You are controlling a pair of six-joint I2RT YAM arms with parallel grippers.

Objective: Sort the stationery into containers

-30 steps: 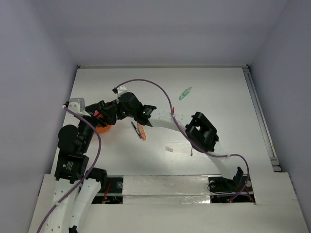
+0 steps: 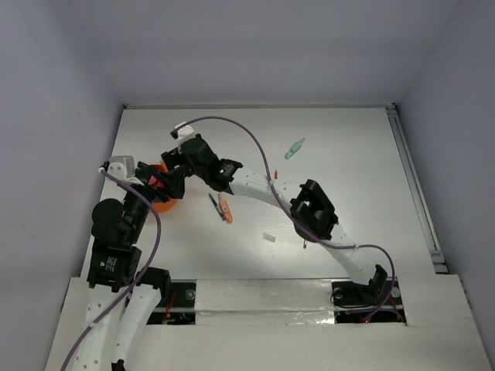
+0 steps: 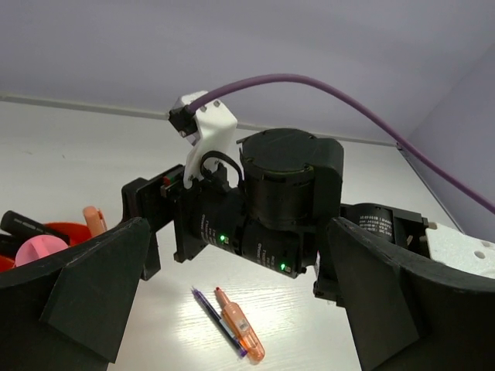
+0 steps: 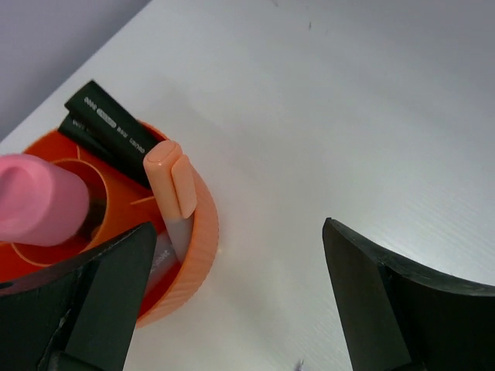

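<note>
An orange round container [image 4: 199,247] at the left holds dark markers [image 4: 116,127], a pink item [image 4: 35,197] and an upright peach marker [image 4: 170,185]. My right gripper is open over the container's edge, nothing between its fingers. My left gripper is open beside it at the container, facing the right arm. A dark pen [image 2: 216,206] and an orange marker [image 2: 226,209] lie side by side on the table, right of the container.
A green item [image 2: 294,149] lies at the back right and a small pale piece [image 2: 269,238] near the front middle. The right arm spans the middle; the table's right side is otherwise clear.
My right gripper and arm have shifted slightly toward the back left. The left arm has hardly moved.
</note>
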